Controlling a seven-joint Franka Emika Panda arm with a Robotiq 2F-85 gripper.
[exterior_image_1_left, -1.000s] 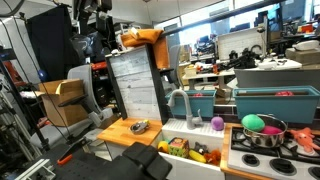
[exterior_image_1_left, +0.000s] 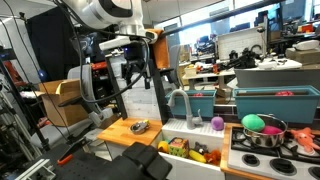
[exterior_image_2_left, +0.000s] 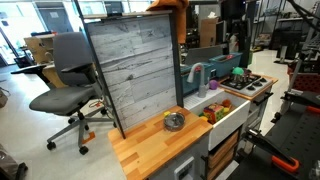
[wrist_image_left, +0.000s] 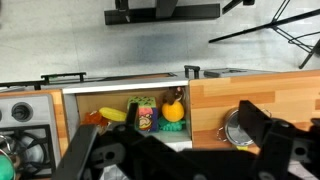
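Observation:
My gripper (exterior_image_1_left: 136, 78) hangs high above the wooden counter in exterior view 1, clear of the objects below. In the wrist view its dark fingers stand apart along the lower edge, open, and nothing shows held. Under it lies a white open drawer or bin (exterior_image_2_left: 224, 132) with colourful toy food: an orange item (wrist_image_left: 172, 111), a yellow item (wrist_image_left: 113, 114) and a green packet (wrist_image_left: 147, 103). A metal pot (exterior_image_2_left: 175, 121) sits on the wooden counter (exterior_image_2_left: 140, 153). The fingers partly hide the lower part of the drawer in the wrist view.
A stove (exterior_image_1_left: 272, 162) at the right carries a pot with a green ball (exterior_image_1_left: 253, 122). A faucet (exterior_image_1_left: 184, 104) rises behind the drawer. An orange cloth (exterior_image_1_left: 150, 34) hangs over the tall grey panel (exterior_image_2_left: 135, 65). Teal bins (exterior_image_1_left: 277, 104) line the back.
The arm has come down from the top left of exterior view 1, and the gripper now hangs lower and farther right. The objects on the counter and in the drawer look unmoved.

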